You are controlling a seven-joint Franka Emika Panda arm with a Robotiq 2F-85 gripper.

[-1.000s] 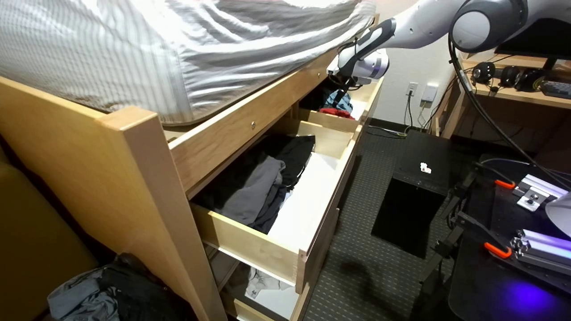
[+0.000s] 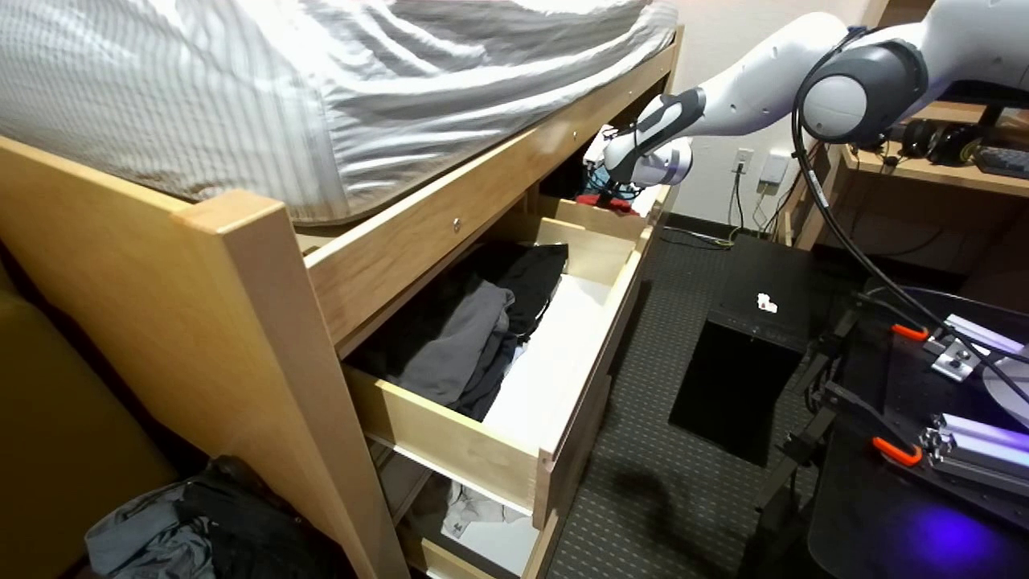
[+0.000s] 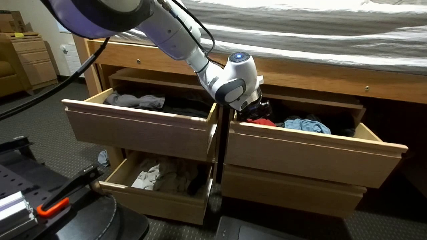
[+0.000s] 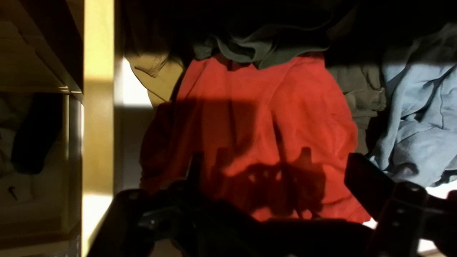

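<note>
In the wrist view a red garment (image 4: pixel 257 124) fills the middle, lying in the upper right drawer (image 3: pixel 312 150). Over its lower part my gripper stands open, its dark fingers (image 4: pixel 368 182) spread wide with nothing seen held between them. A light blue garment (image 4: pixel 424 124) lies to the right of the red one, a mustard one (image 4: pixel 165 79) to the left, and a dark grey-green cloth (image 4: pixel 265 43) overlaps its top edge. From outside, the gripper (image 3: pixel 256 112) is down at the drawer's left end, its fingertips largely hidden behind the front.
Beside it, the upper left drawer (image 3: pixel 136 128) is open with grey and black clothes. Below that is another open drawer (image 3: pixel 156 204) with pale clothes. The drawer's wooden side wall (image 4: pixel 98 128) runs close to the gripper's left. The bed rail (image 3: pixel 312 80) passes above.
The arm has come lower and a little nearer, bringing the gripper down into the upper right drawer over the red garment. The drawers and clothes in the upper left drawer look unchanged.
</note>
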